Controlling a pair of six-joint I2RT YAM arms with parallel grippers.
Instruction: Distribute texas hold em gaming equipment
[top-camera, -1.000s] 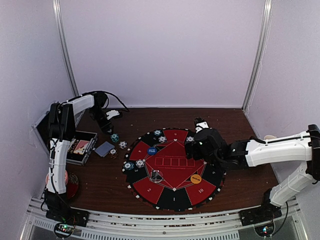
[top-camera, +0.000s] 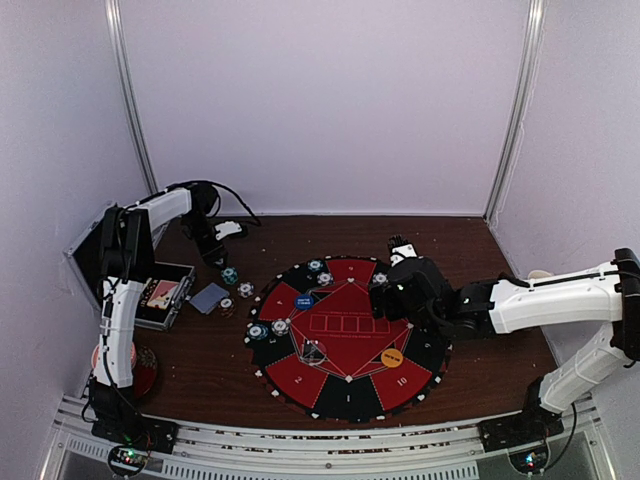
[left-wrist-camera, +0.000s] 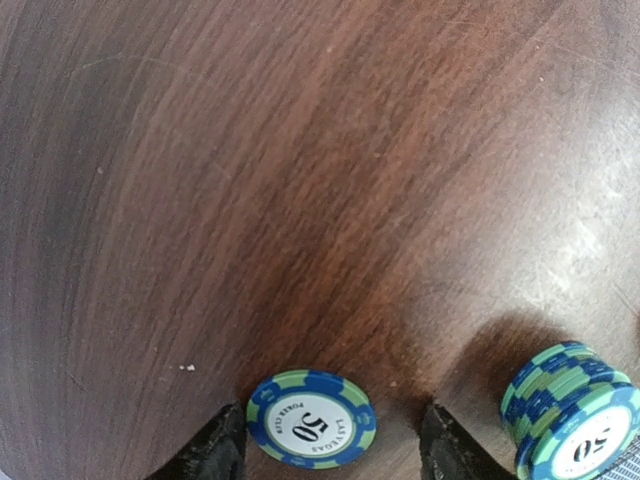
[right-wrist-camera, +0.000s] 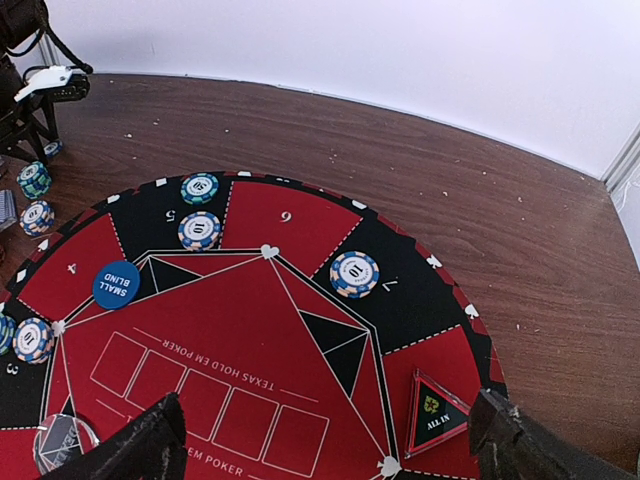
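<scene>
In the left wrist view, a single green-and-blue 50 chip lies flat on the brown table between the parted fingers of my left gripper. The left finger is right at the chip's edge; a gap separates the chip from the other finger. Beside them stands a stack of 50 chips. My right gripper is open and empty above the round red-and-black poker mat. Chips numbered 10 and 50 sit on the mat, as do the small blind disc and the all-in triangle.
An open case stands at the left, with a blue card deck to its right. More 10 chips stand between deck and mat. An orange disc lies on the mat. The back table is clear.
The left gripper has shifted very slightly in the top view. The right arm, the mat and the chips on it look unmoved.
</scene>
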